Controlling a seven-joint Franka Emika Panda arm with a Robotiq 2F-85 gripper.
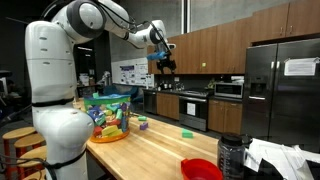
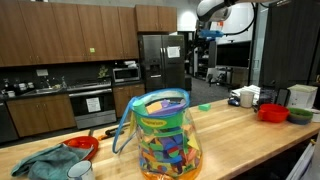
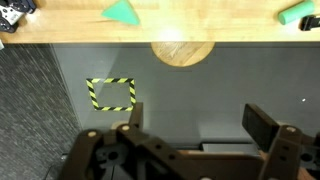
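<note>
High above the far edge of the wooden table (image 1: 150, 155) hangs my gripper (image 1: 168, 67), well clear of everything on it. In the wrist view its two dark fingers (image 3: 118, 150) stand wide apart with only grey floor between them, so it is open and empty. Lying flat on the tabletop is a small green piece (image 1: 187, 134), which the wrist view shows as a green triangle (image 3: 123, 12). A green cylinder (image 3: 296, 12) lies near the table edge at the top right of that view.
Colourful blocks fill a netted container (image 1: 108, 122) at the table's left. A red bowl (image 1: 200, 169) sits near the front right, beside a black canister (image 1: 231, 153). White cloth or paper (image 1: 285, 160) lies at the right. The table's middle is largely clear.
</note>
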